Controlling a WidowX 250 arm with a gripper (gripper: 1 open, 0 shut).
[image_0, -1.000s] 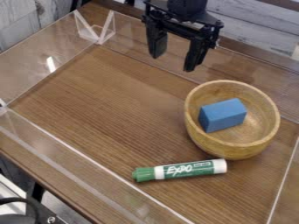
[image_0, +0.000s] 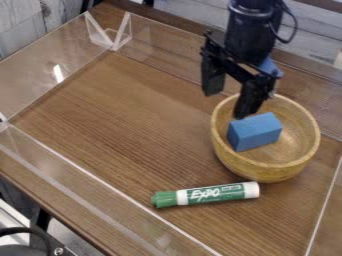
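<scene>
My black gripper (image_0: 230, 90) hangs over the upper rim of a wooden bowl, open, with two dark fingers pointing down. Inside the bowl (image_0: 263, 160) sits a blue block (image_0: 254, 129), just below and to the right of the fingers. A green and white EXPO marker (image_0: 205, 194) lies on the wooden surface below the bowl, apart from it.
The wooden surface (image_0: 94, 120) is clear at left and centre. A clear plastic object (image_0: 110, 30) stands near the upper left edge. A blue object (image_0: 267, 65) is partly hidden behind the arm.
The gripper has come down and toward the viewer, from the back of the surface to over the bowl's upper rim. The bowl, block and marker have not moved.
</scene>
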